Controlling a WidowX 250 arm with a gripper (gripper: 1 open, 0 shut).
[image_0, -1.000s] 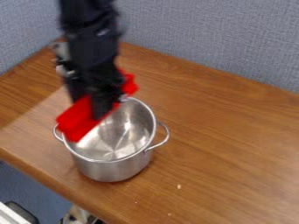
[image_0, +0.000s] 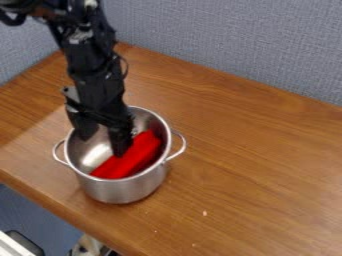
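A silver pot (image_0: 132, 189) with two loop handles stands at the front left of the wooden table. A long red object (image_0: 135, 156) lies inside it. My black gripper (image_0: 103, 136) reaches down into the pot beside the red object's upper left side. It looks open, though its fingertips are partly hard to make out against the pot.
The table (image_0: 247, 170) is clear to the right and behind the pot. A grey wall runs along the back. The table's front left edge is near the pot.
The red object has moved down from above the rim into the pot, and my gripper has descended with it. The pot has shifted slightly left.
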